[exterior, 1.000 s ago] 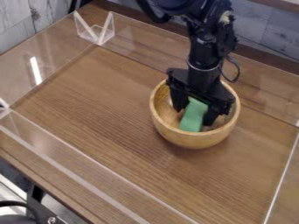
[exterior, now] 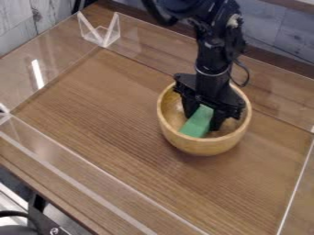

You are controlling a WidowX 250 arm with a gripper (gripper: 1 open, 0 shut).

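A wooden bowl [exterior: 177, 137] sits on the wooden table, right of centre. Inside it lies a green object [exterior: 197, 126]. The black gripper [exterior: 205, 109] reaches down from the top into the bowl, its fingers at the upper part of the green object, shut on it as far as shows. The fingertips are partly hidden by the green object.
A clear plastic holder [exterior: 101, 29] stands at the back left. The table [exterior: 92, 119] is clear to the left and in front of the bowl. Black cables lie at the bottom left corner.
The gripper and the green object have shifted slightly within the bowl; the bowl is nearly where it was.
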